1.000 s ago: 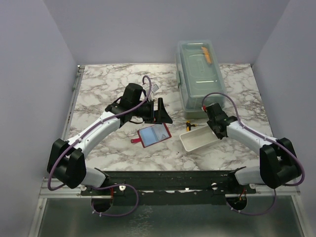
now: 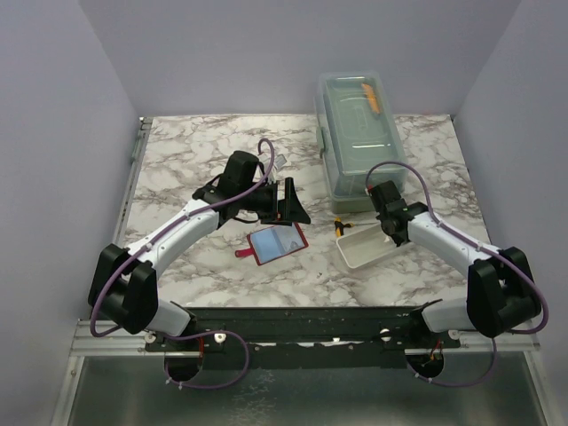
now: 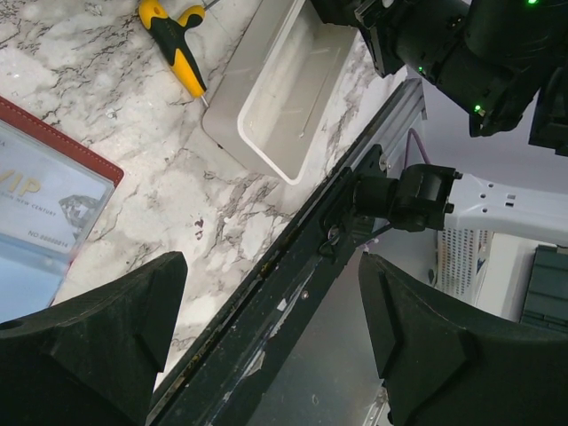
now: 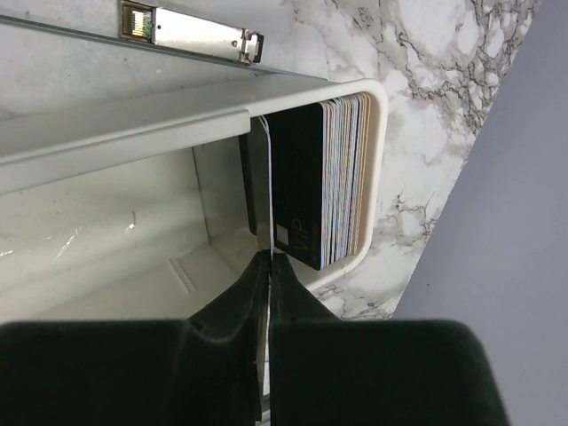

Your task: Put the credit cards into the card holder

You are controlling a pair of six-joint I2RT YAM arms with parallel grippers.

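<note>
A white tray (image 2: 359, 255) holds a stack of cards (image 4: 337, 182), mostly black-faced with "VIP", at one end. My right gripper is shut over that end, fingertips by a thin dark edge beside the stack; whether anything is between them is unclear. My left gripper (image 2: 291, 209) stands open above a red-edged card holder (image 2: 277, 244) with a clear sleeve and a VIP card visible in the left wrist view (image 3: 35, 200); its fingers show at both lower sides of that view.
A yellow-black tool (image 3: 177, 49) lies beside the tray. A small metal module (image 4: 191, 34) is near it. A large lidded plastic box (image 2: 359, 133) stands behind. The marble front left is clear.
The white tray has shifted slightly right along with my right gripper over the last second. The left arm is nearly still.
</note>
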